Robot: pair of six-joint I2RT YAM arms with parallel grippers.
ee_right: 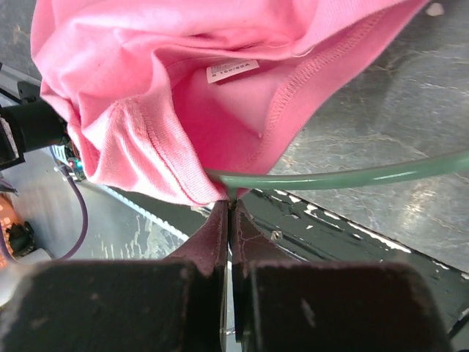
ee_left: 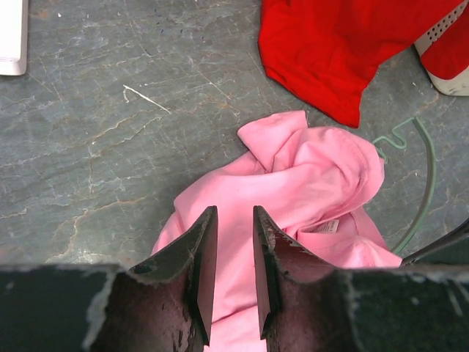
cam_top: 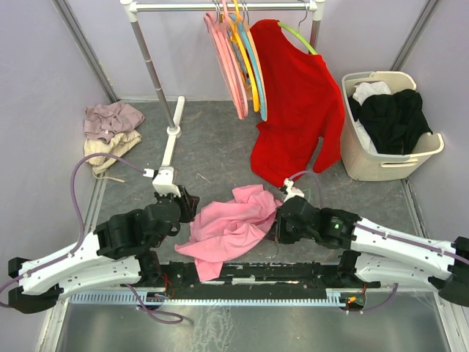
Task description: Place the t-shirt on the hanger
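Note:
The pink t-shirt lies crumpled on the grey floor between my two arms, its collar and white label showing in the right wrist view. A green hanger has one end tucked into the shirt's opening; its curved arm shows in the left wrist view. My right gripper is shut on the hanger where it enters the pink fabric. Above the shirt's left part, my left gripper stands part open, a gap between its fingers and nothing held; pink cloth shows below it.
A red shirt hangs from the rack beside several empty hangers. Clothes fill a beige basket at the right. Folded garments lie at the left; the floor behind the left gripper is clear.

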